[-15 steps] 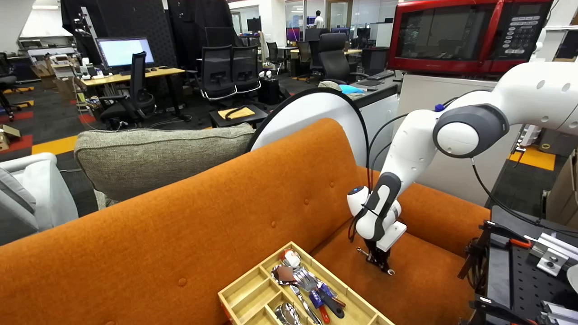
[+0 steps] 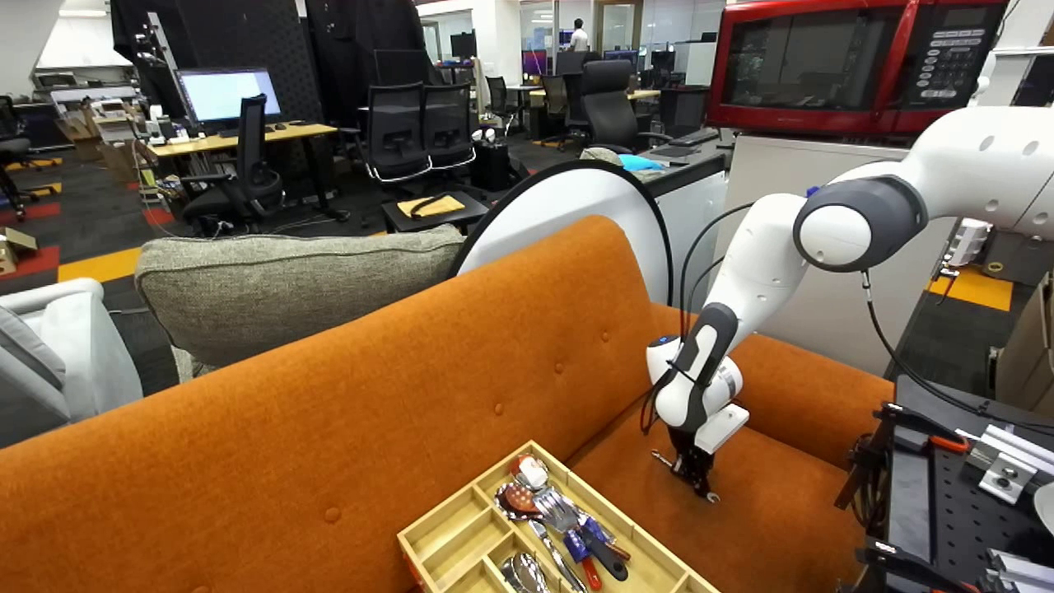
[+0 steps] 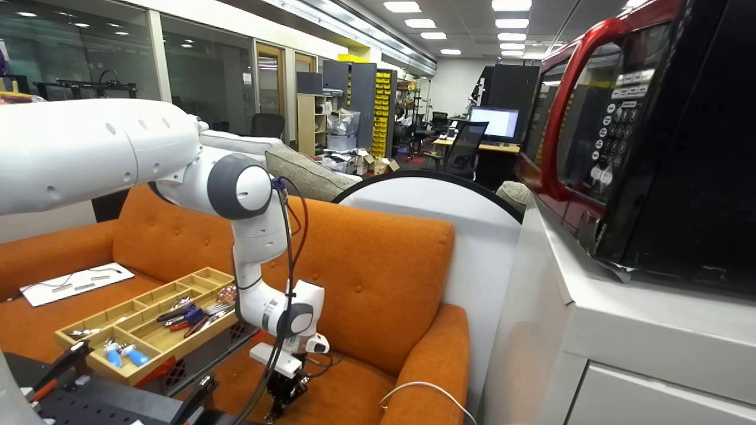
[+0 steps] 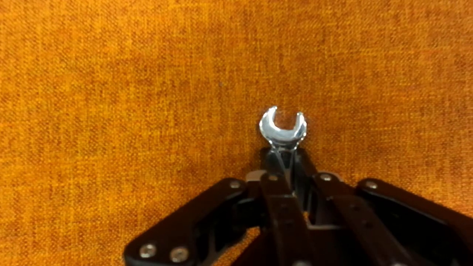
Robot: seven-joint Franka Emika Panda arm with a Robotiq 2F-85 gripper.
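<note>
A silver wrench [image 4: 283,133] shows its open-ended head in the wrist view, its handle running back between the fingers. My gripper is shut on that handle, with the black fingertips just behind the head. From the first exterior view, the wrench's other end [image 2: 662,458] pokes out on the far side of the gripper [image 2: 697,474], low at the orange seat. In the second exterior view the gripper [image 3: 280,396] points down close to the seat. Whether the wrench touches the fabric, I cannot tell.
A wooden compartment tray [image 2: 450,489] of utensils stands left of the arm. The orange backrest [image 2: 474,395] rises behind, and a sofa armrest [image 3: 436,361] bounds the seat. A black cart [image 2: 949,504] stands at the front right. Bare seat surrounds the gripper.
The arm's wrist has tilted and shifted slightly right and up. The wrench and fingertips stay in nearly the same place on the seat.
</note>
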